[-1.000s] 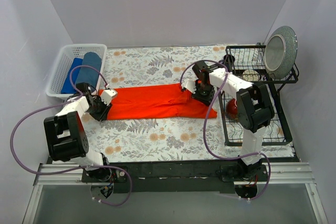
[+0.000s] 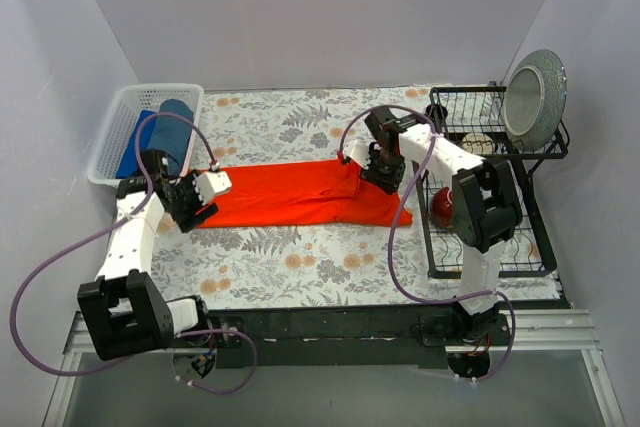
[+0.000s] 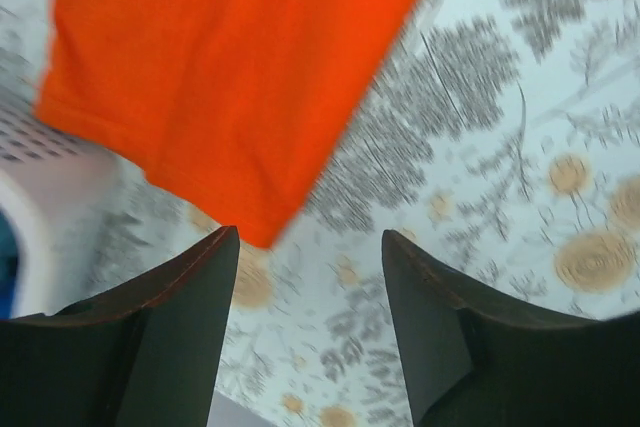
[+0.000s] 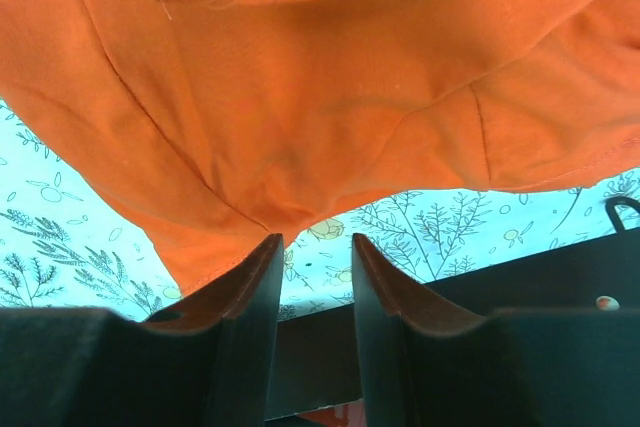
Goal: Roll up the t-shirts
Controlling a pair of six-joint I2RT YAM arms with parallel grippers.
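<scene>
An orange T-shirt (image 2: 280, 192) lies as a long strip across the patterned mat, its right part creased and bunched. In the left wrist view its end (image 3: 250, 127) lies beside the white basket. My left gripper is over bare mat just beside that end, part open with nothing between its fingers. At the shirt's right part my right gripper hovers over the orange cloth (image 4: 300, 97) near its edge, part open with nothing between its fingers.
A white basket (image 2: 102, 147) with folded blue cloths stands at the back left. A black wire rack (image 2: 540, 257) with plates and a red object fills the right side. Bare mat (image 2: 310, 277) lies free in front of and behind the shirt.
My left arm and gripper have moved up from the shirt's left end and shifted a little. The shirt and right arm look nearly unchanged.
</scene>
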